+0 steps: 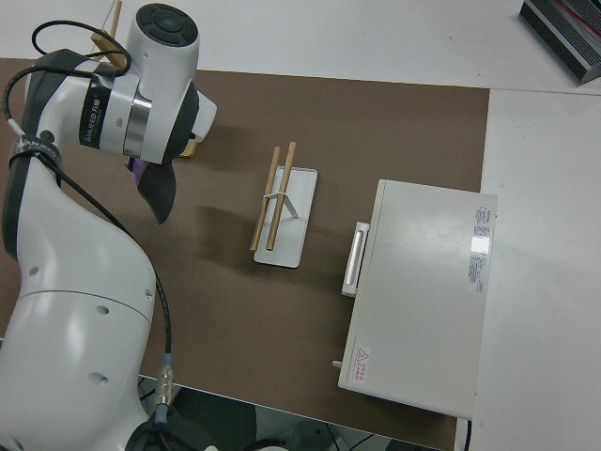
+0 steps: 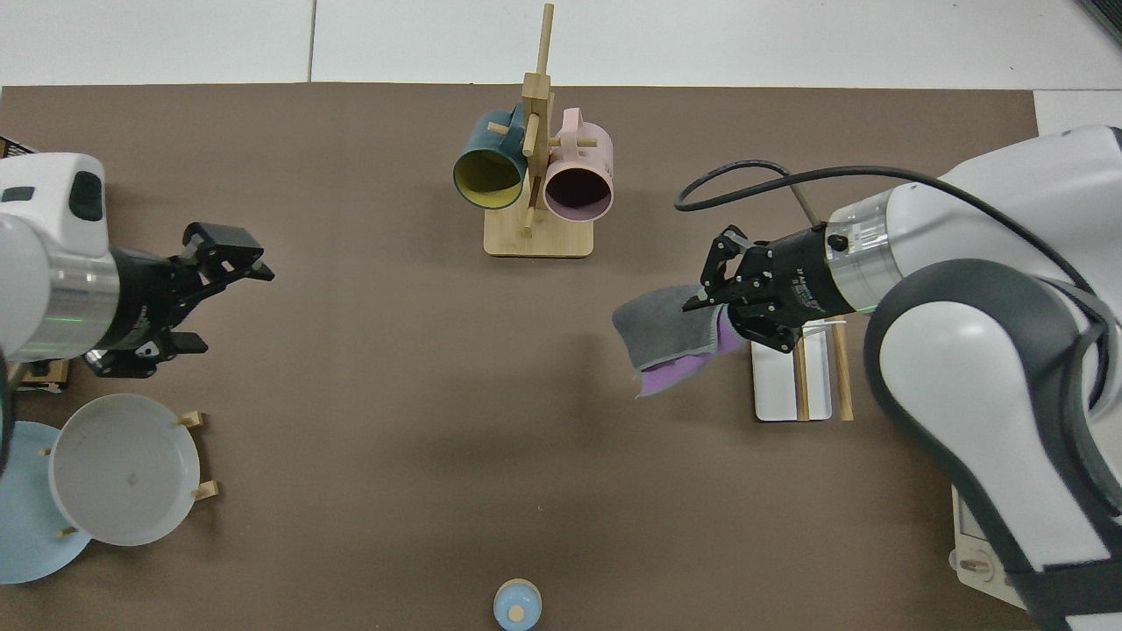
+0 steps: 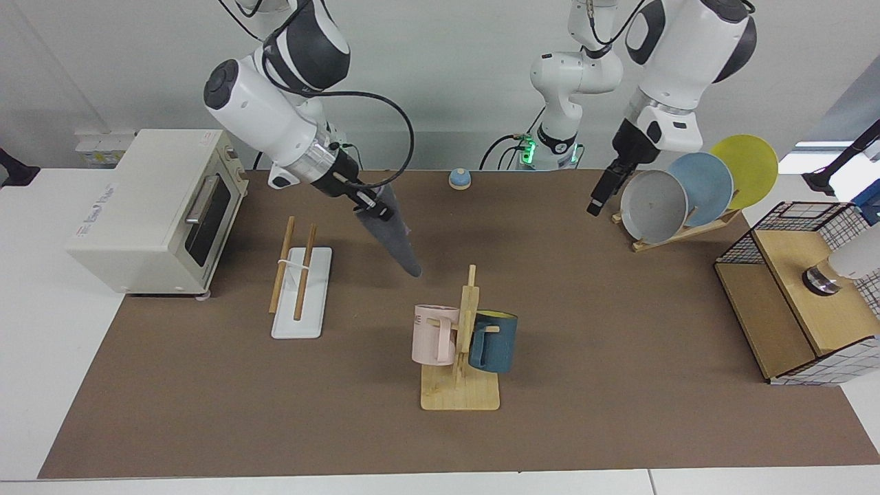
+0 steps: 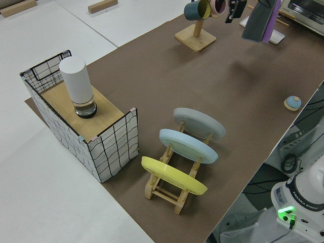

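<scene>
A grey and purple cloth [image 2: 668,331] hangs from my right gripper [image 2: 726,284], which is shut on it; in the left view it droops as a grey flap [image 3: 392,231], above and near a white rack [image 3: 297,326] with two wooden rods. My left gripper [image 2: 226,268] is at the left, above and behind the plates, away from the cloth; its fingertips are too dark to judge.
A mug tree [image 2: 536,237] with two mugs stands at the back. Plates in a rack [image 2: 124,468], a wire basket [image 4: 101,116], a small blue object [image 2: 517,605] and a white oven [image 3: 140,231] are around. The middle is clear.
</scene>
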